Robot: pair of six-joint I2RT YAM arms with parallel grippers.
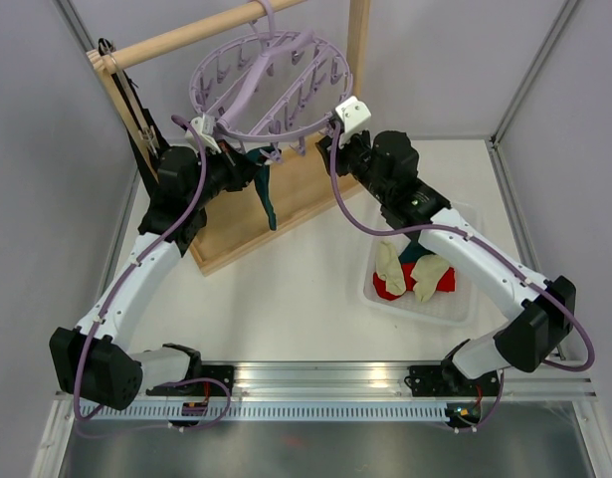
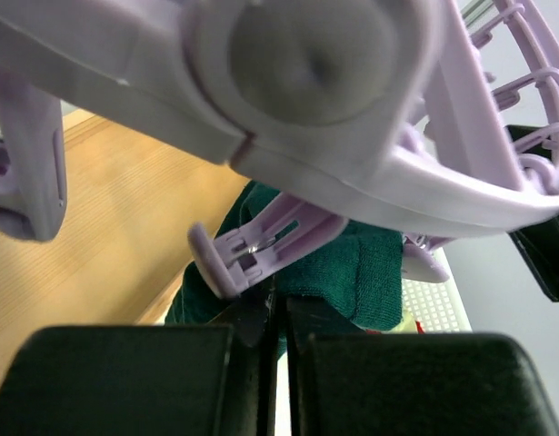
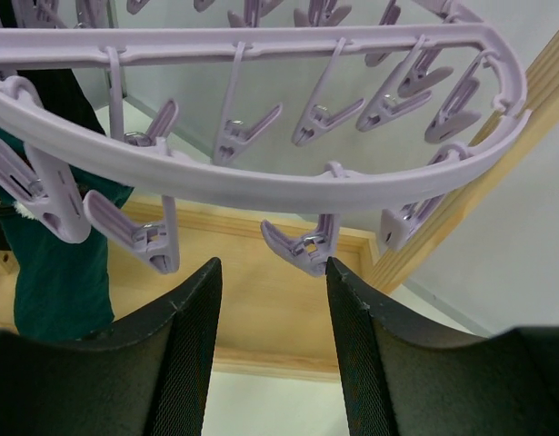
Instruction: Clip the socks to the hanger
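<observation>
A round lilac hanger (image 1: 271,134) with several clips around its ring hangs from the wooden stand. At its near left rim, my left gripper (image 1: 248,164) is shut on a dark green sock (image 1: 266,204), which dangles below the ring. In the left wrist view the sock (image 2: 347,272) bunches around the fingertips, right behind a clip (image 2: 265,241); whether that clip grips it cannot be seen. My right gripper is part open at the ring's right side. Ahead of its parted fingers (image 3: 202,295) hangs an empty clip (image 3: 306,245).
A white bin (image 1: 425,314) at the right holds several socks: cream, red and dark green. The wooden stand's base (image 1: 221,244) lies beneath the hanger. Black straps (image 1: 136,129) hang at the stand's left post. The white floor in the middle is clear.
</observation>
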